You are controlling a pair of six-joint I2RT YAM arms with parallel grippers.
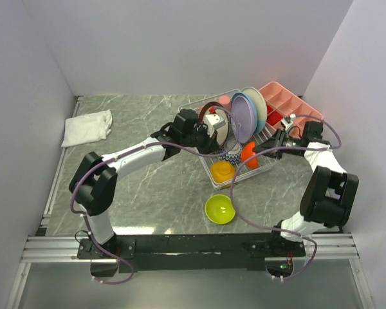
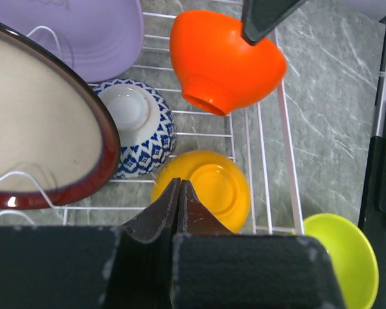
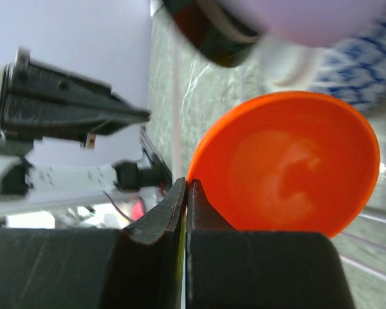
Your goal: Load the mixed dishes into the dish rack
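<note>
My right gripper is shut on the rim of an orange bowl [image 3: 286, 161], which hangs tilted over the right front of the white wire dish rack [image 1: 270, 162]. My left gripper is shut with nothing visible between its fingers, above the rack's front left side. Below it, an upturned yellow bowl [image 2: 212, 187] lies in the rack's front corner, with a blue-patterned bowl [image 2: 138, 132] behind it. A brown-rimmed plate [image 2: 38, 122] and a purple plate [image 1: 242, 120] stand in the rack. The green bowl [image 1: 220, 209] sits on the counter outside.
A coral divided tray [image 1: 289, 103] with something red in it stands behind the rack at right. A folded white cloth [image 1: 87, 128] lies at far left. The marble counter [image 1: 141, 203] between the cloth and the rack is bare.
</note>
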